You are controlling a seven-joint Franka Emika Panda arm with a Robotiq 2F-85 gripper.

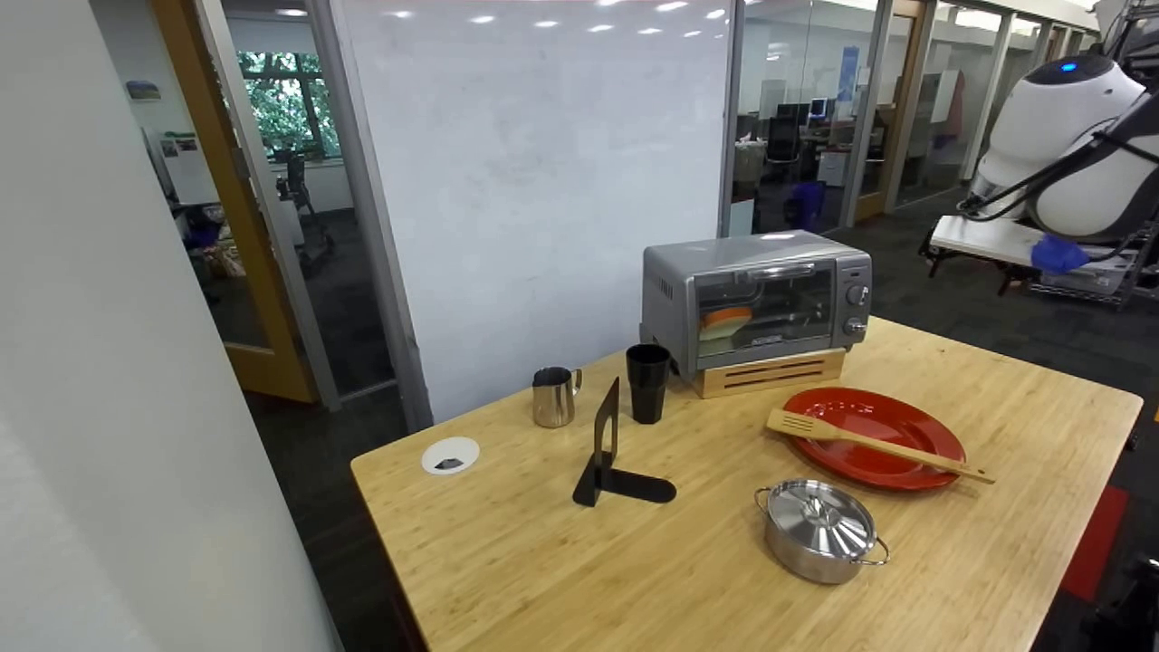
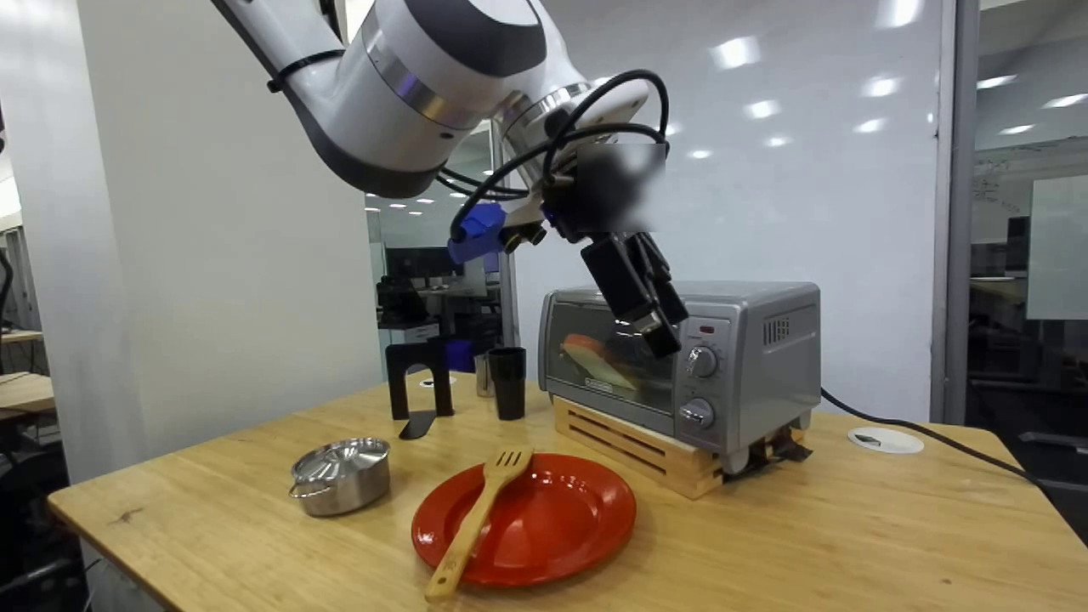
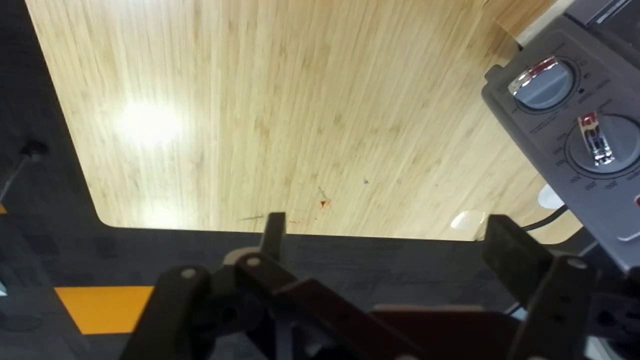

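Observation:
My gripper stands open in the wrist view, its two dark fingers wide apart with only table edge and floor showing between them. In exterior view 2 the gripper hangs in the air, overlapping the glass door of the grey toaster oven. The oven's door is shut, and something orange and pale shows behind its glass. A red plate lies on the table with a wooden slotted spatula across it. Left of it sits a lidded steel pot.
A black bookend, a black cup and a steel pitcher stand left of the oven. The oven rests on a slotted wooden stand. A cable runs behind it. Bare table lies beside the oven's control side.

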